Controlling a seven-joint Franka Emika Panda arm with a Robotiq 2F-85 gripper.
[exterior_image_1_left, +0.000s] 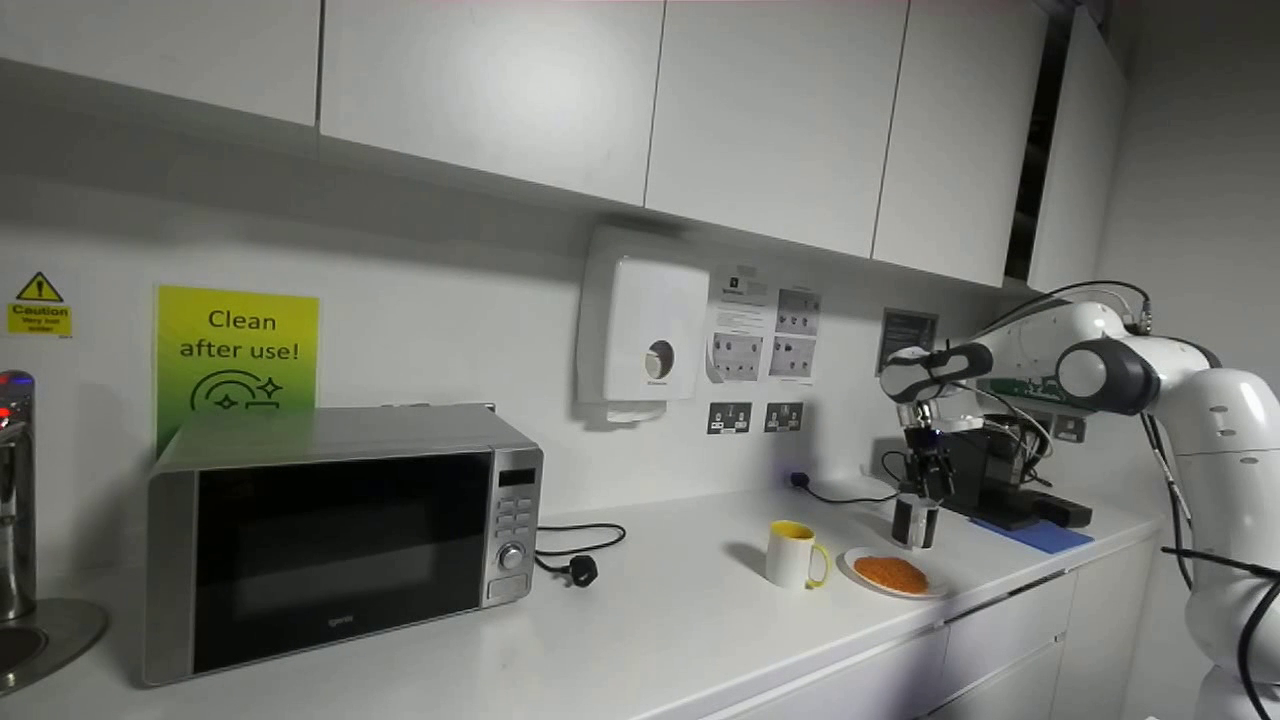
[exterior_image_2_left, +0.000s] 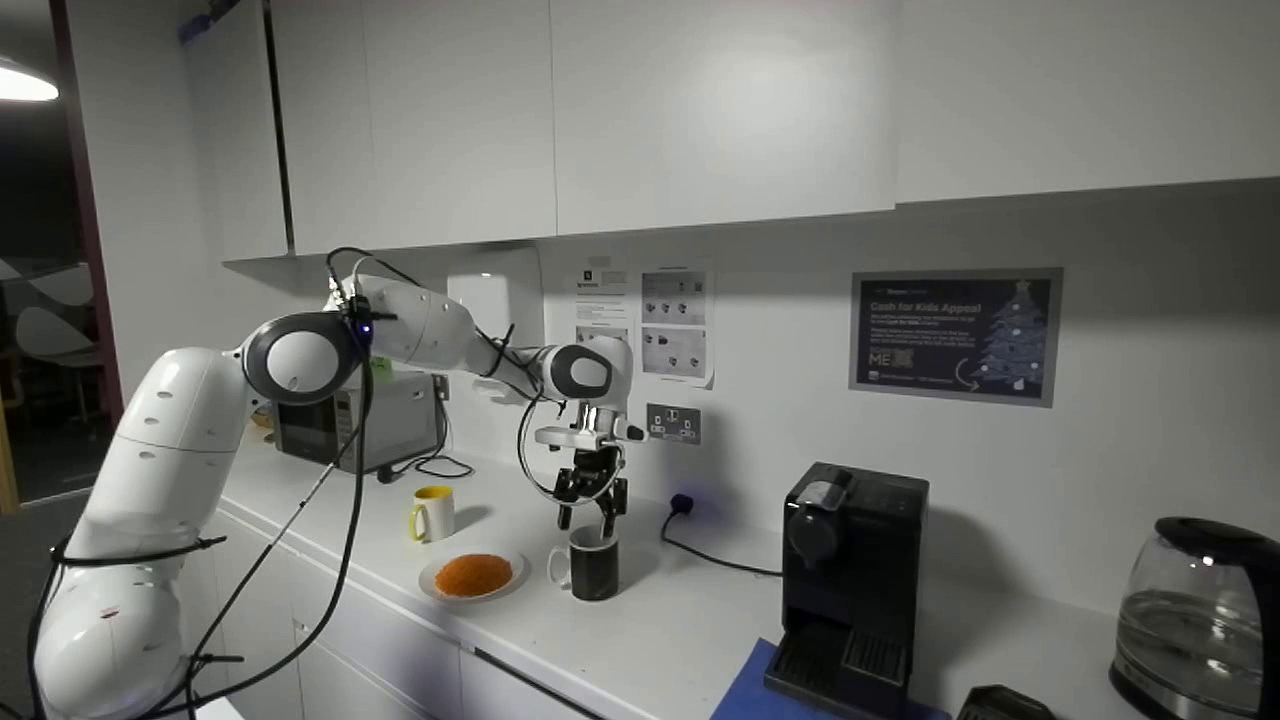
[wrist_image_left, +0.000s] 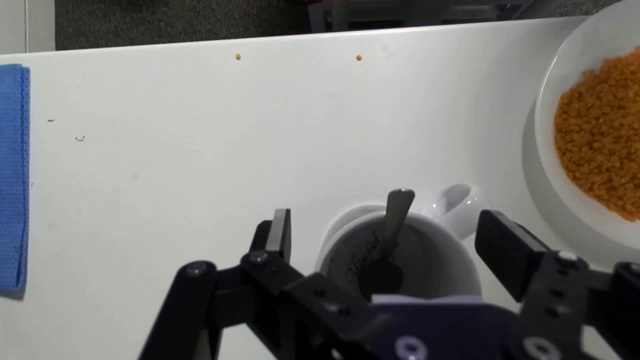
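Observation:
A black and white mug (exterior_image_2_left: 595, 569) stands upright on the counter, its white handle turned toward the plate. In the wrist view a metal spoon (wrist_image_left: 397, 213) leans inside this mug, its handle end sticking up past the rim. My gripper is directly above the mug, open, with one finger on each side of the rim and nothing gripped. From the second exterior view the gripper (exterior_image_2_left: 589, 522) points straight down, its fingertips near the mug's top. Beside the mug lies a white plate (exterior_image_2_left: 519, 578) heaped with orange grains (exterior_image_2_left: 473, 574).
A white mug with yellow inside (exterior_image_2_left: 433, 514) stands past the plate. The coffee machine (exterior_image_2_left: 854, 576) sits on a blue cloth (exterior_image_2_left: 745, 686) on the other side, with a glass kettle (exterior_image_2_left: 1200, 612) beyond. A microwave (exterior_image_1_left: 342, 540) is farther along the counter.

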